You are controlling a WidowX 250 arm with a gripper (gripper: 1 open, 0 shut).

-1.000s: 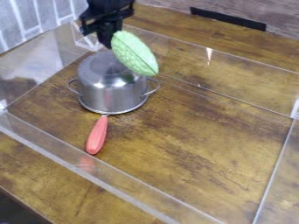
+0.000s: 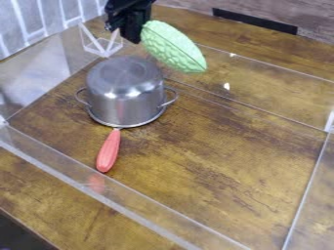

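Observation:
A black gripper (image 2: 131,27) at the top of the view holds a pale green, bumpy oblong vegetable (image 2: 175,47) by its upper end; the fingers are mostly hidden behind it. The vegetable hangs tilted above and to the right of an upside-down steel pot (image 2: 125,94) with two side handles. A red elongated object (image 2: 108,151) lies on the wooden surface below the pot.
Clear low panels (image 2: 222,225) border the wooden work area. The wood (image 2: 241,156) to the right of the pot is bare. A light grey wall with a white-lined brick pattern (image 2: 26,24) stands at the upper left.
The gripper and the green vegetable have moved up and slightly right, away from the pot. The pot and red object have stayed put.

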